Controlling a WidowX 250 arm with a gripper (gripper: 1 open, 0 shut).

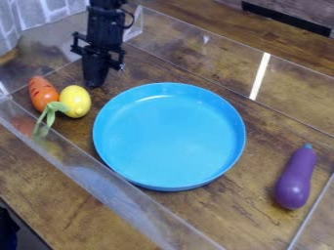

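The black gripper (98, 73) hangs at the upper left, above the wooden table and behind the toy vegetables. Its fingertips are small and dark, and nothing shows between them; it looks shut. Below it lie an orange carrot (43, 95) with green leaves and a yellow lemon-like toy (74, 101), side by side. A large empty blue plate (169, 137) fills the middle. A purple eggplant (295, 179) lies at the right, apart from the plate.
Clear plastic walls (100, 196) edge the work area at the left and front. Bare wooden table (222, 59) is free behind and to the right of the plate.
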